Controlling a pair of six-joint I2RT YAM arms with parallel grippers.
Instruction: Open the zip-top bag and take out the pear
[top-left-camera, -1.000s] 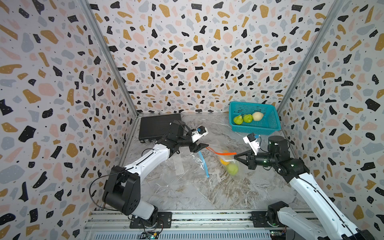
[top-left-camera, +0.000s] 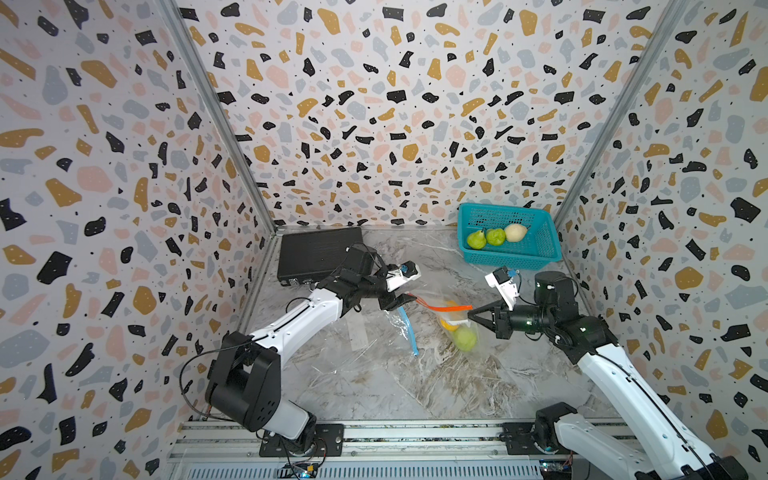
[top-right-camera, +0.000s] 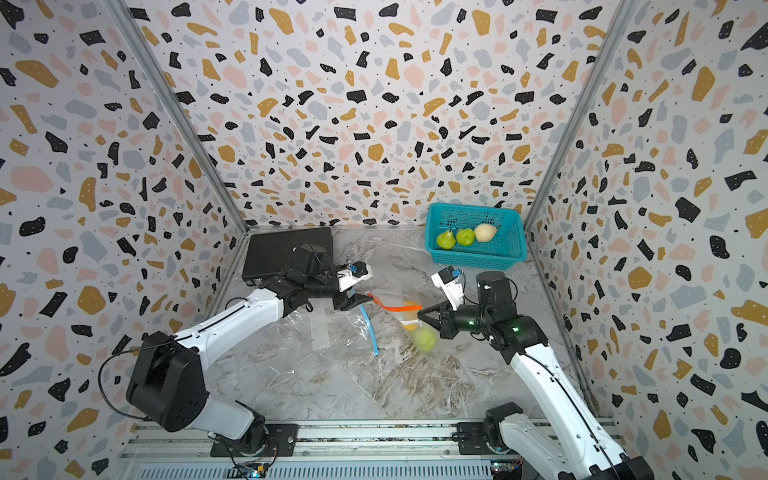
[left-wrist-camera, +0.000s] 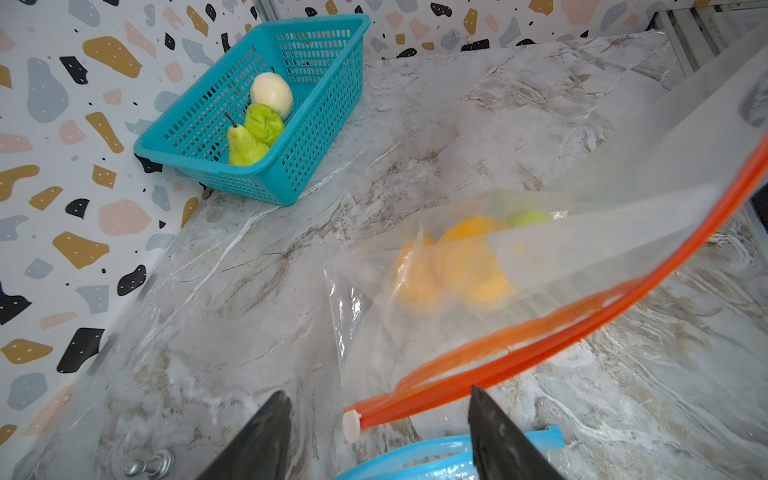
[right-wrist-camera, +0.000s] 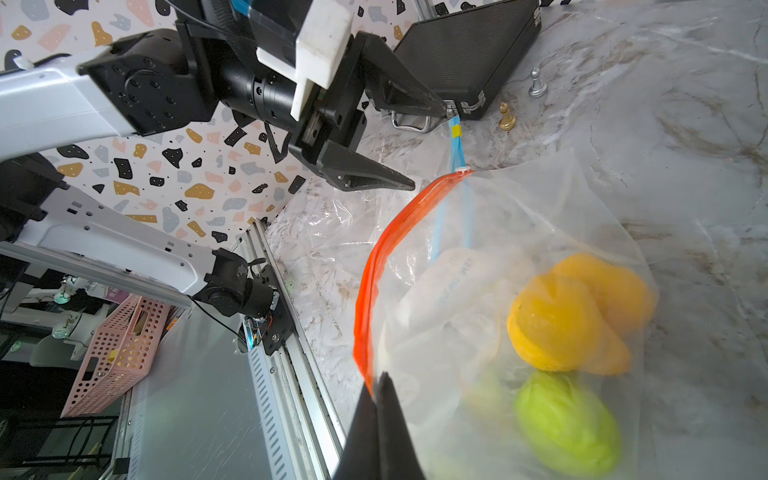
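A translucent bag with an orange zip strip holds yellow fruit and a green pear. My right gripper is shut at one end of the strip, holding that edge raised. My left gripper stands open just short of the strip's other end, its fingers apart.
A teal basket with pears and a pale round fruit stands back right. A black case sits back left, with small chess pieces nearby. Blue-zip bags lie centre-left.
My left gripper has shifted slightly about the free end of the orange strip over the last second. The right gripper and bag show little change.
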